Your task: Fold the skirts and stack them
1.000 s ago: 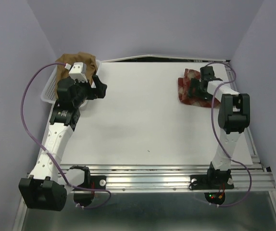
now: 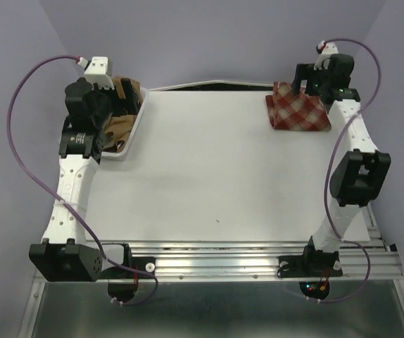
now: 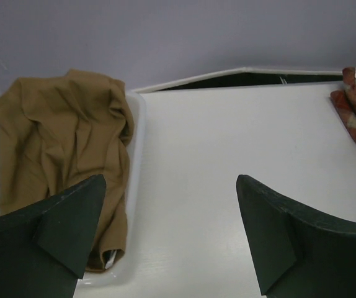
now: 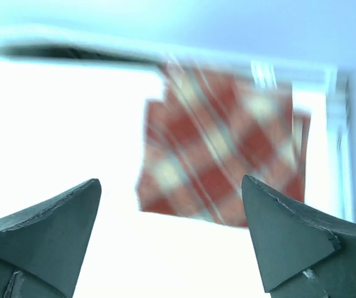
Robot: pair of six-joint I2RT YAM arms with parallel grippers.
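Observation:
A red plaid skirt point(image 2: 297, 113) lies folded flat at the back right of the white table; the right wrist view shows it point(image 4: 215, 149) washed out and blurred. My right gripper point(image 2: 307, 77) is raised over it, open and empty. Brown cloth point(image 3: 72, 143) lies heaped in a white basket point(image 3: 134, 180) at the back left. My left gripper point(image 2: 121, 98) hangs open above the basket's right part, nothing between its fingers.
The middle and front of the table point(image 2: 209, 169) are bare. A raised rail with a dark gap runs along the back edge, and grey walls close in the sides.
The plaid skirt has moved back toward the far right edge since a second ago. My right gripper has risen off it. My left arm has moved back and up over the basket.

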